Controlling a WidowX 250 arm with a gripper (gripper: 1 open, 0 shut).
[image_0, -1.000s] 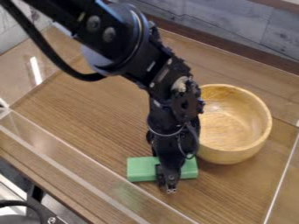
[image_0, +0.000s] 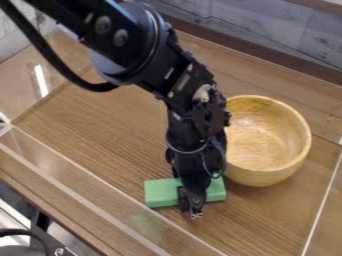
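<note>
My gripper (image_0: 190, 194) is lowered over a green rectangular block (image_0: 163, 194) lying on the wooden table (image_0: 88, 150). It is shut on the block, though the fingertips are dark and partly hide one another. Just behind and to the right of the gripper sits a yellow bowl (image_0: 274, 137), partly hidden by the arm.
The table is clear to the left of the arm. A wall (image_0: 281, 35) runs along the back. Dark cables show at the lower left corner, by the table's edge.
The arm has shifted very slightly, with the gripper staying at the green block. Otherwise little differs.
</note>
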